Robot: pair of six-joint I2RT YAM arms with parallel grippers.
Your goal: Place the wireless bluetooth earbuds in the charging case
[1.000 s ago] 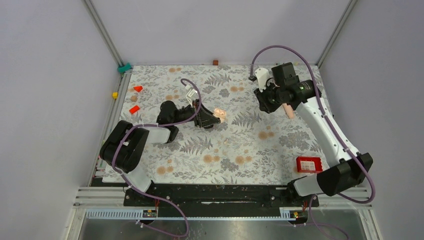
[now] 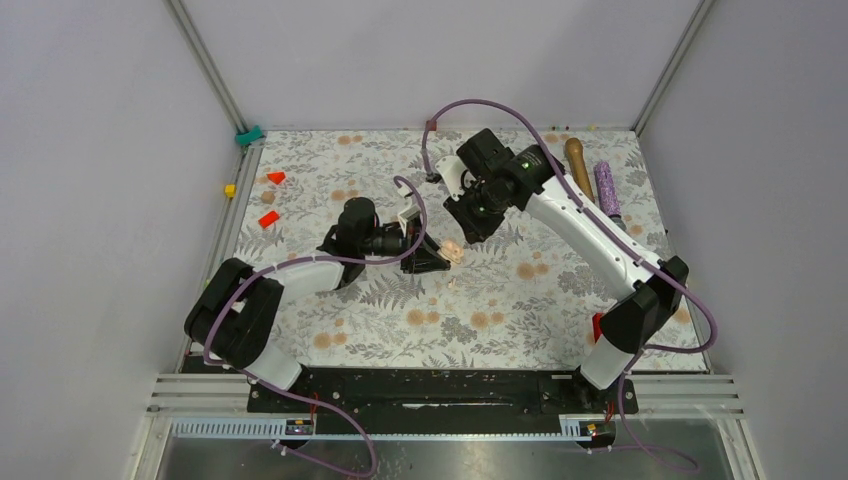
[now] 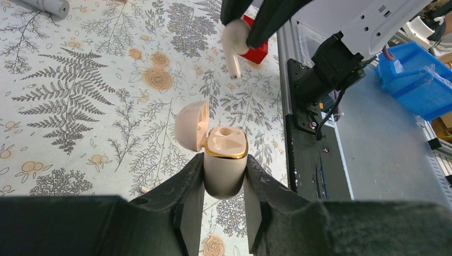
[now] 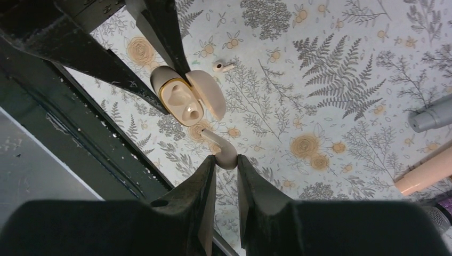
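The open charging case (image 3: pixel 224 165), cream with a gold rim, is held upright by my left gripper, shut on it; its lid (image 3: pixel 189 126) stands raised and both wells look empty. My right gripper is shut on one white earbud (image 4: pixel 226 154), held just beside the case, apart from it, stem pointing toward it. A second earbud (image 4: pixel 223 66) lies loose on the patterned mat (image 4: pixel 341 160), seen in the right wrist view beyond the case.
Toward the right of the mat lie a wooden pin (image 2: pixel 574 152), a purple sparkly cylinder (image 2: pixel 606 188) and a red box (image 2: pixel 597 325). Small coloured blocks (image 2: pixel 269 218) sit at the left. The front middle of the mat is clear.
The right arm has moved left with the earbud, close to the case. The left gripper has moved slightly toward the front and right with the case.
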